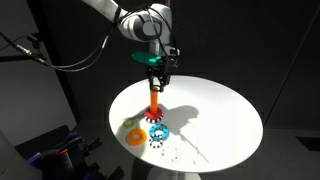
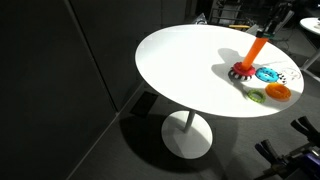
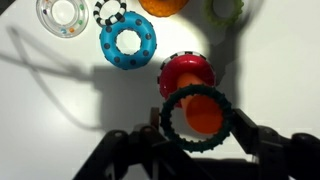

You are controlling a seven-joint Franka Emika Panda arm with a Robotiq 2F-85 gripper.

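Note:
My gripper is shut on a dark green ring (image 3: 168, 105), held between its two fingers in the wrist view. An orange post (image 1: 154, 102) stands upright on a red base (image 3: 182, 68) with a black-and-white edge. Through the ring's opening the orange top of the post shows, somewhat right of centre. In exterior view 1 the gripper (image 1: 158, 78) is directly above the post, with the ring at about the height of its top. Whether the ring is around the post or just above it, I cannot tell.
Near the base lie a blue ring (image 3: 148, 40), an orange ring (image 3: 165, 5), a green ring (image 3: 224, 22), a clear ring (image 3: 62, 33) and a small black-and-white ring (image 3: 110, 18). Much of the round white table (image 1: 215, 110) is bare.

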